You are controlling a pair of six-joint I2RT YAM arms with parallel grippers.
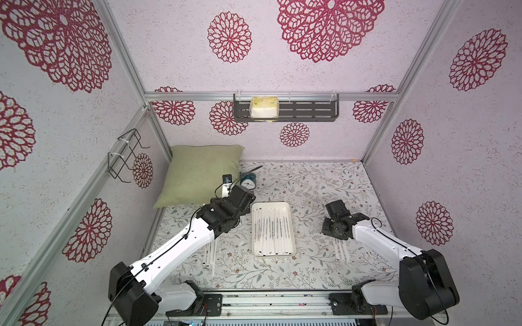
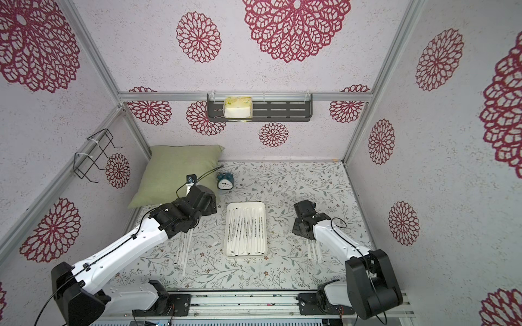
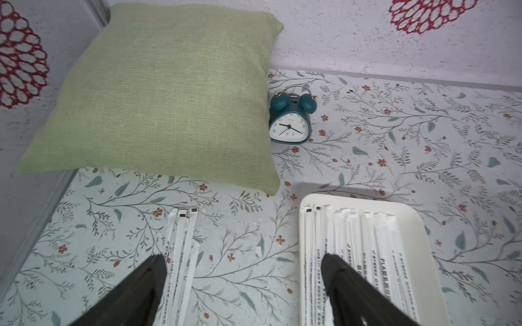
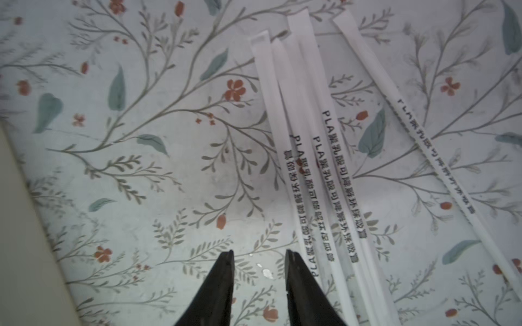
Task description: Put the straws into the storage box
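Observation:
The white storage box (image 3: 421,244) holds a row of white straws (image 3: 356,233) laid lengthwise. Left of it, a small bunch of wrapped straws (image 3: 176,255) rests on the cloth. My left gripper is wide open and empty, its view spanning from that bunch to the box's left side. In the right wrist view, several paper-wrapped straws (image 4: 296,157) lie close together, with a single straw (image 4: 413,127) apart on their right. Just left of the bunch, my right gripper is open above the cloth with nothing between its fingers.
A green pillow (image 3: 163,92) fills the back left, beside a teal alarm clock (image 3: 289,116). Above on the back wall hangs a dark shelf (image 1: 310,110) holding a packet (image 1: 264,107). The cloth behind and right of the box is free.

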